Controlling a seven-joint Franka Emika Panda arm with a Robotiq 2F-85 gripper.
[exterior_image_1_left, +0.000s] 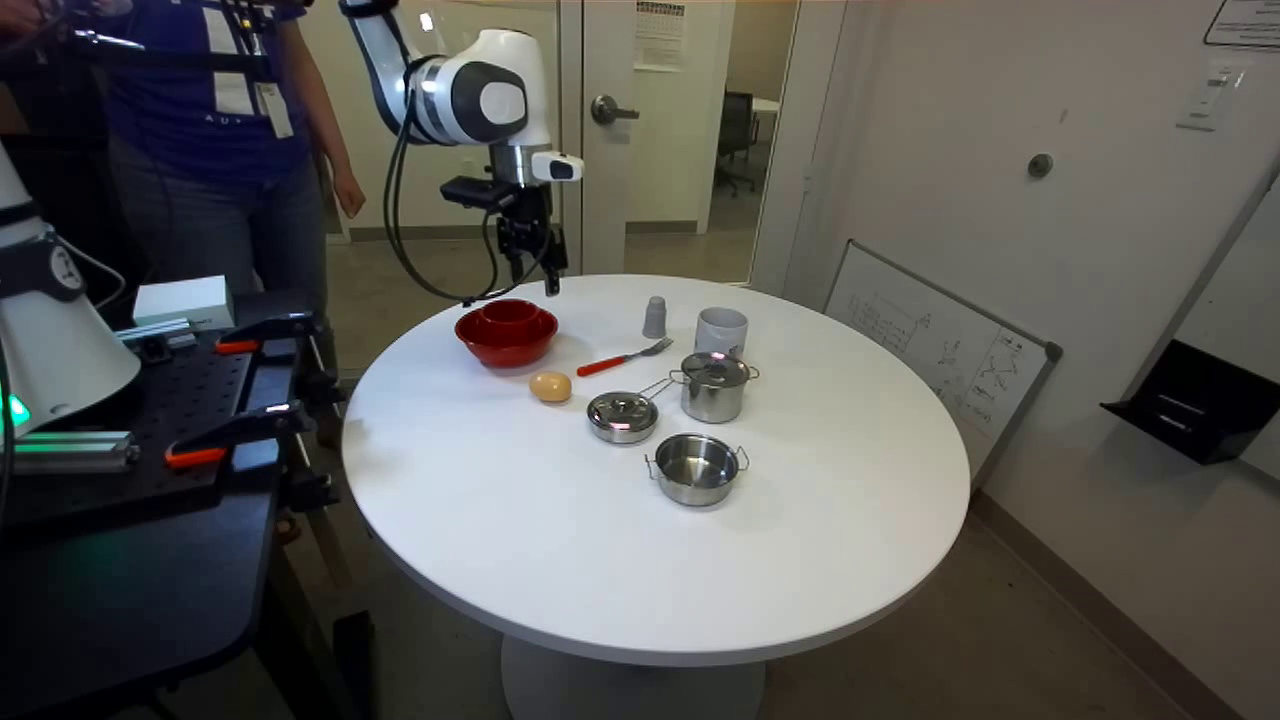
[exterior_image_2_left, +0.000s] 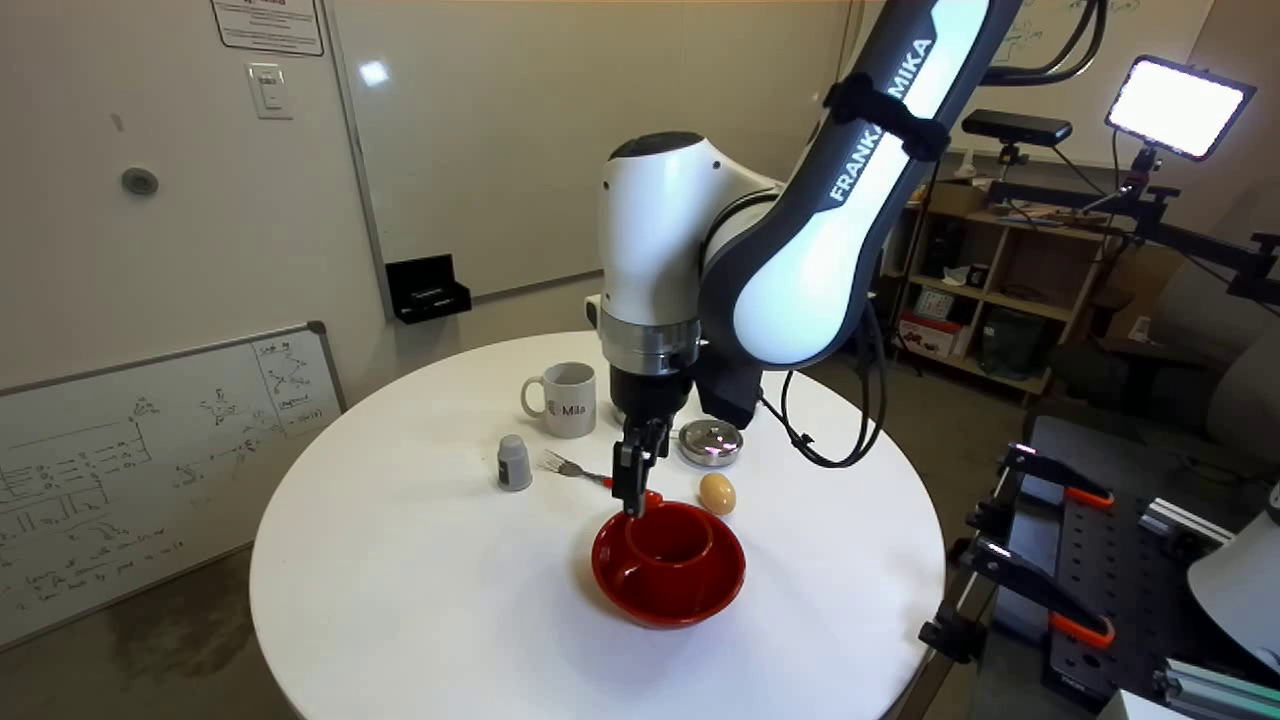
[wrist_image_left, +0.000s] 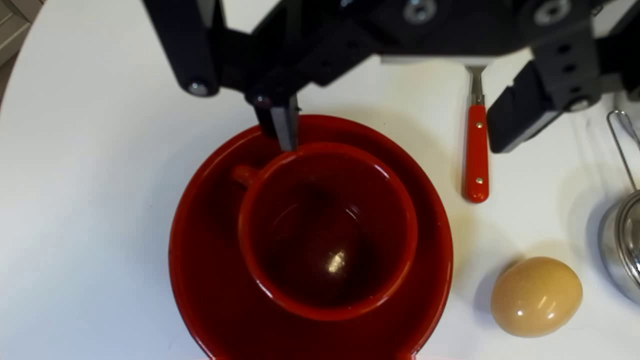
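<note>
A red cup stands upright inside a red bowl, its small handle pointing to the upper left in the wrist view. My gripper is open above the table, its fingers wide apart. One finger overlaps the cup's rim in the wrist view; the other appears beside the red handle of a fork. In exterior view 1 the gripper hangs above the bowl's far side, apart from it. Close to the bowl rests a brown egg.
A lidded steel pot, a small lidded pan and an open pot stand near the middle. A grey shaker and a grey mug are past the fork. The table is clear toward its front and right.
</note>
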